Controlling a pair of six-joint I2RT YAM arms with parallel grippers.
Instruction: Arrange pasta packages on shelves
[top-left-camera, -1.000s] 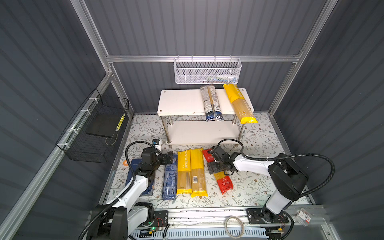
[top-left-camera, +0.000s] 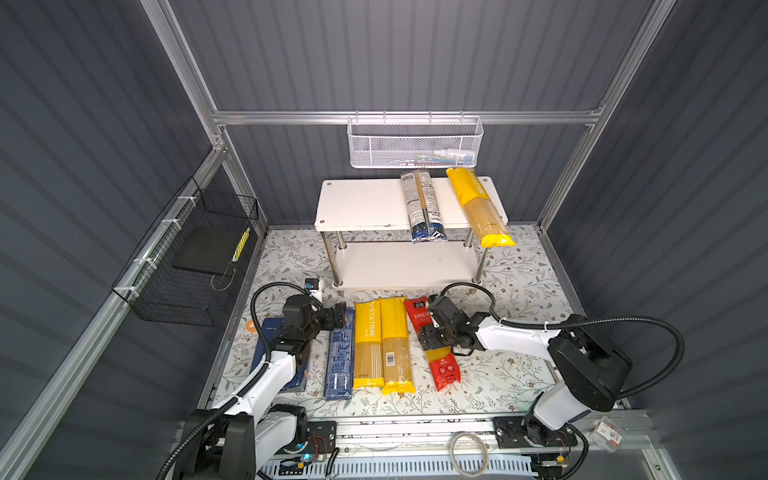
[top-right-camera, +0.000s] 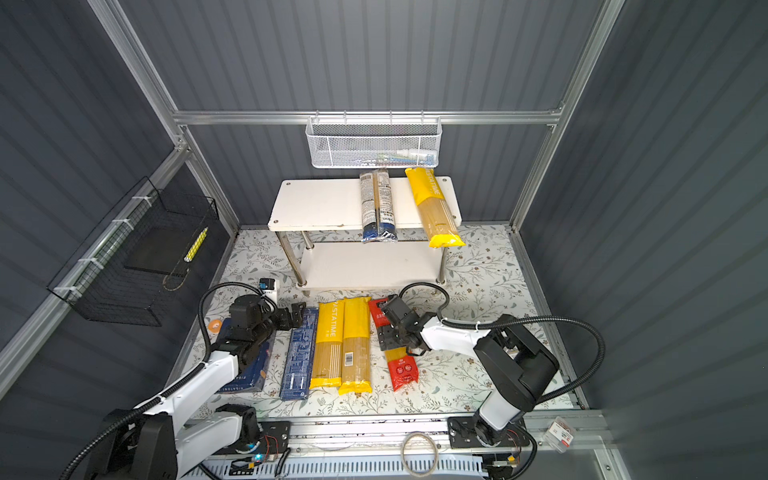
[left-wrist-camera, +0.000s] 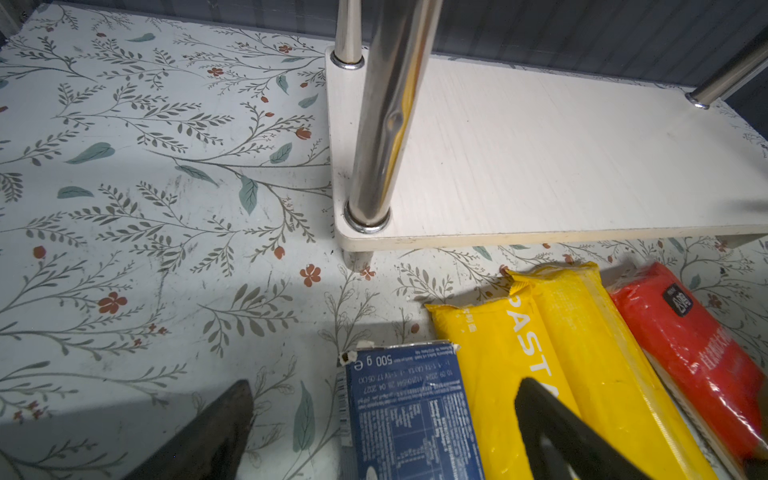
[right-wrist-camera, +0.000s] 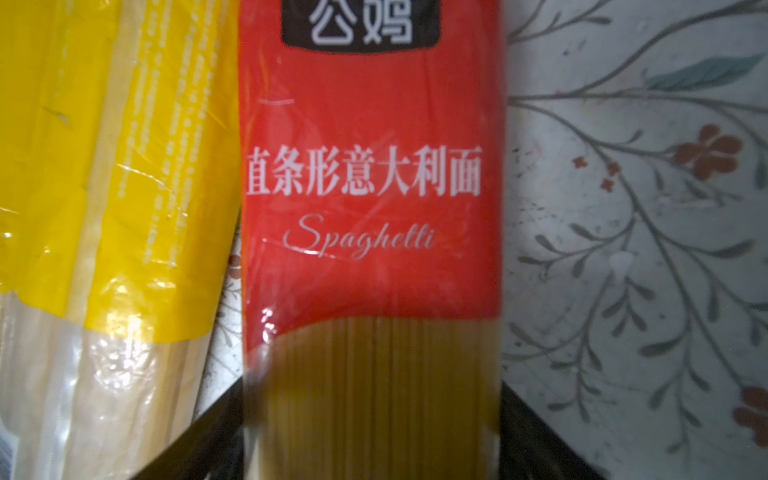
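My right gripper (top-left-camera: 429, 336) is low over the red spaghetti package (top-left-camera: 445, 369), its fingers at the package's two sides in the right wrist view; whether it grips is unclear. Left of it lie two yellow pasta packages (top-left-camera: 397, 360) (top-left-camera: 367, 356) and blue packages (top-left-camera: 339, 360) (top-left-camera: 272, 336). My left gripper (top-left-camera: 331, 317) is open above the middle blue package (left-wrist-camera: 410, 408). On the upper shelf (top-left-camera: 360, 200) lie a grey-blue package (top-left-camera: 422, 205) and a yellow one (top-left-camera: 480, 206), both at the right half. The lower shelf (top-left-camera: 400, 262) is bare.
A white wire basket (top-left-camera: 414, 142) hangs above the shelves. A black wire basket (top-left-camera: 192, 280) is on the left wall. The upper shelf's left half is clear, as is floor at the right of the shelf (top-left-camera: 528, 272).
My right arm has shifted slightly rightward over the red package, whose near end has moved slightly left. The left arm and other packages are unchanged.
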